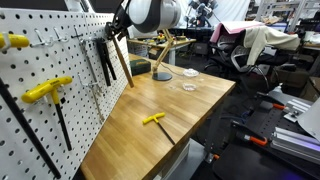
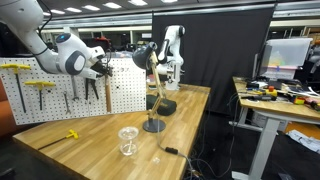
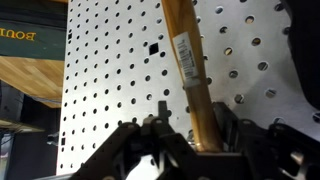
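My gripper (image 1: 119,27) is up at the pegboard (image 2: 128,92), around the upper part of a hanging tool with a wooden handle (image 1: 123,64). In the wrist view the wooden handle (image 3: 185,55), which carries a white label, runs down between the dark fingers. The fingers stand open around it. The tool's head is hidden by the gripper. In exterior view 2 the handle (image 2: 108,94) hangs below the gripper, against the board.
Yellow T-handled (image 1: 43,91) and black-handled tools hang on the board to the side. A yellow-handled tool (image 1: 154,118) lies on the wooden table (image 2: 90,149). A lamp (image 2: 154,124) and clear glassware (image 2: 128,138) stand farther along.
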